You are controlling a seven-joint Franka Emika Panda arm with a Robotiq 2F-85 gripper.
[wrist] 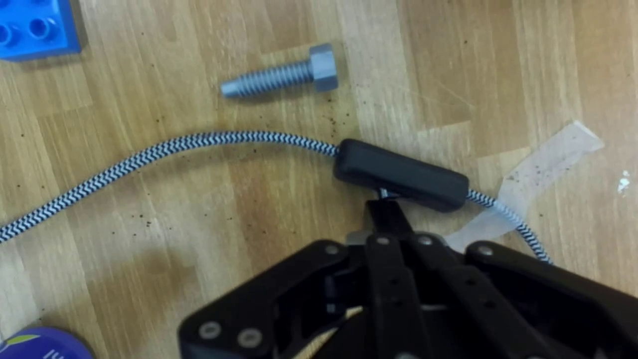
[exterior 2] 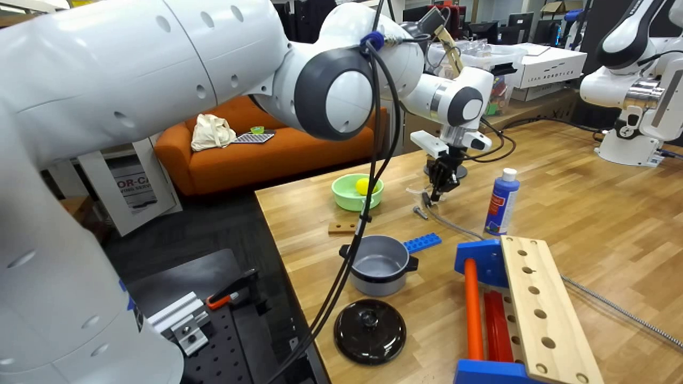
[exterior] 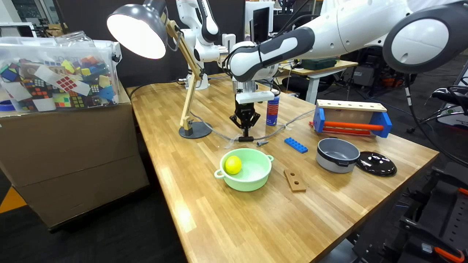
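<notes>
A black inline switch (wrist: 401,174) sits on a grey braided cord (wrist: 197,141) that runs across the table. My gripper is shut, with nothing visible between its fingers. In the wrist view its tips meet the near edge of the switch, left of the switch's middle; contact is hard to tell there. From the first exterior view, the gripper (exterior: 245,133) points straight down at the switch (exterior: 246,138). The cord leads toward a desk lamp (exterior: 136,31), whose bulb is glowing.
A grey bolt (wrist: 281,75) lies just beyond the cord, and clear tape (wrist: 541,164) crosses it. Around stand a blue bottle (exterior: 272,111), a green bowl (exterior: 250,182) holding a yellow ball (exterior: 233,164), a blue brick (exterior: 296,145) and a grey pot (exterior: 336,160). The front of the table is bare.
</notes>
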